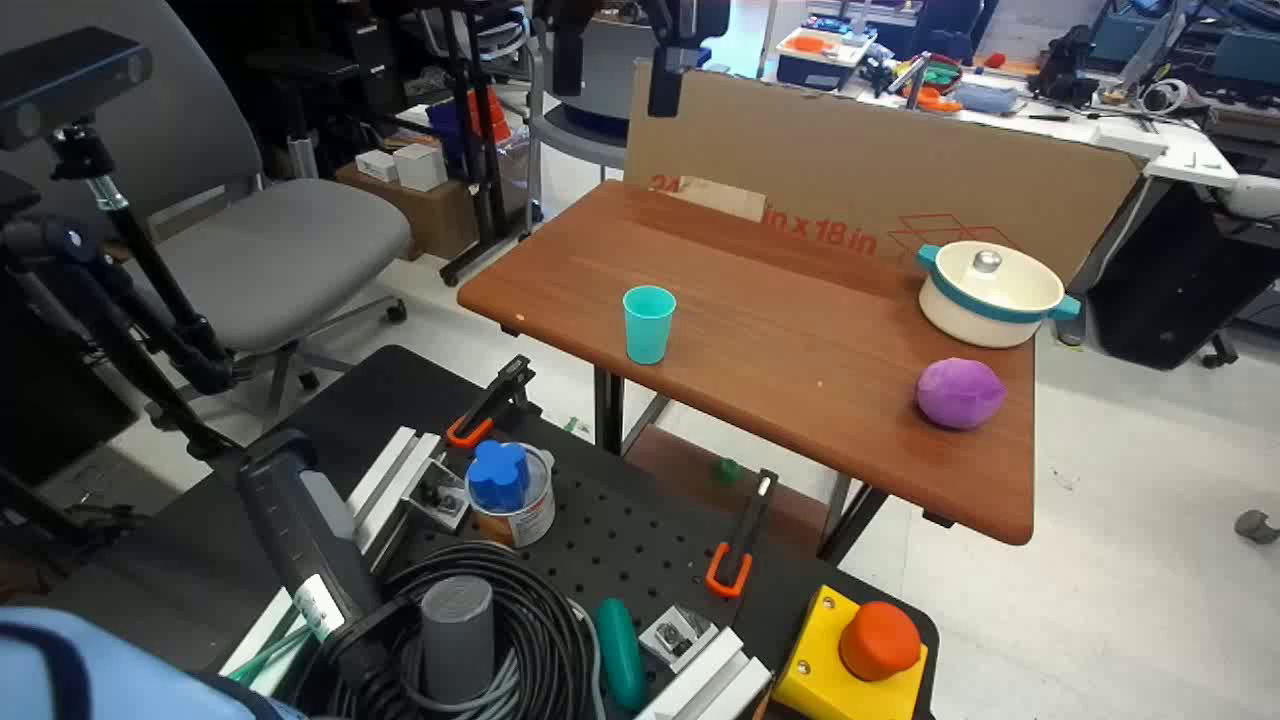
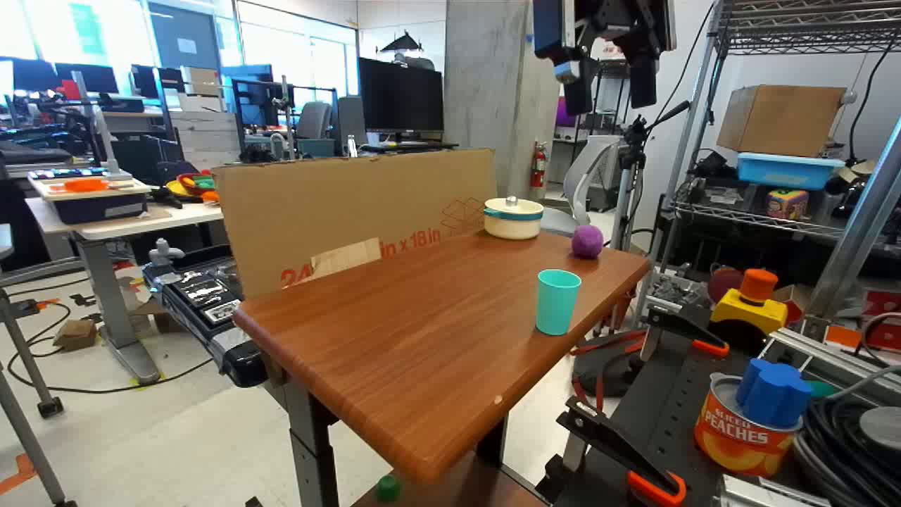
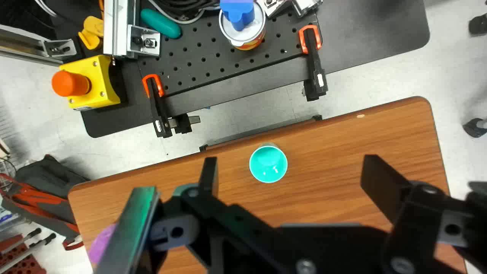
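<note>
A turquoise cup (image 1: 649,325) stands upright near the front edge of the brown table (image 2: 397,338), its mouth facing up in the wrist view (image 3: 268,163). Toward the table's right end in exterior view 1 lies a purple ball (image 1: 960,394); the wrist view shows only part of this ball (image 3: 100,244) behind the gripper. Behind it sits a cream pot (image 1: 986,294) with a lid and teal handles. High above the tabletop hangs my gripper (image 2: 612,89), open and empty, its fingers spread wide. In the wrist view the gripper has the cup showing far below, between its fingers.
A cardboard panel (image 1: 864,168) stands along the table's back edge. Across a gap from the front edge, a black bench (image 3: 219,59) carries clamps, a can (image 2: 743,431) and a yellow box with an orange button (image 1: 854,654). Much of the tabletop is bare.
</note>
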